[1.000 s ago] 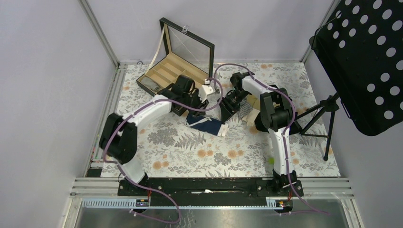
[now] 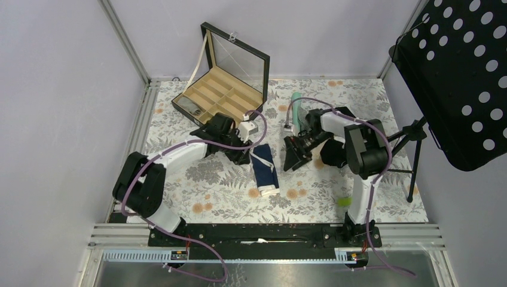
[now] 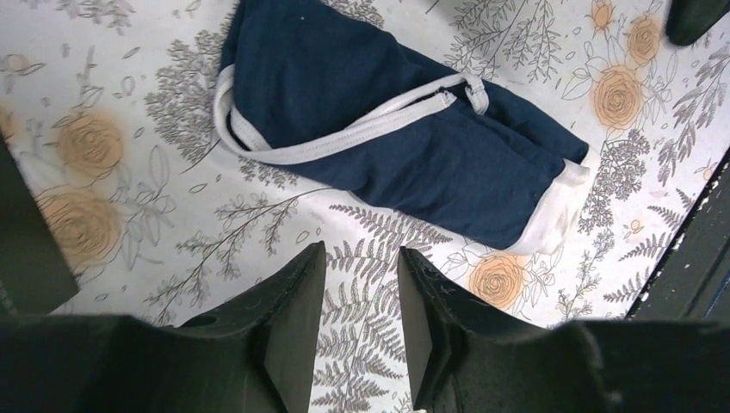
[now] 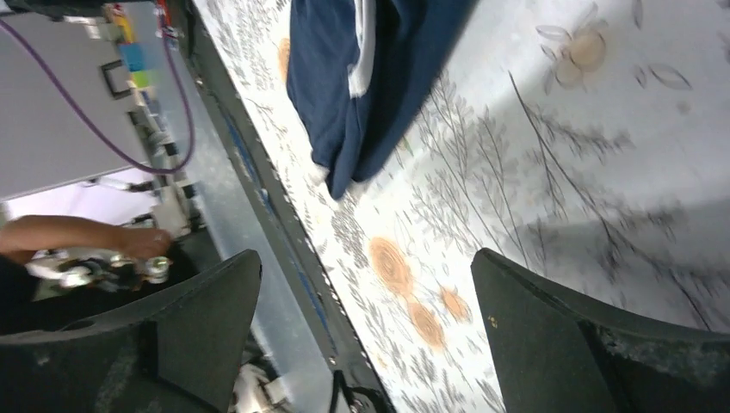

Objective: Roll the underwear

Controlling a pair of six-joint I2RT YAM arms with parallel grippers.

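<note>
The navy underwear with a white band lies folded in a long strip on the patterned cloth, its long side running front to back between my grippers; the left wrist view shows white straps across it. My left gripper hovers at its upper left; its fingers stand apart with nothing between them. My right gripper is right of the underwear, open and empty, with the underwear ahead of it in the right wrist view.
An open compartment box stands at the back left. A dark pile and a mint roll lie behind the right arm. A black stand is at the right. The front of the cloth is fairly clear.
The underwear has swung from crosswise to front-to-back, its white band end now toward the front. My right gripper has moved right, away from it; my left arm has shifted slightly.
</note>
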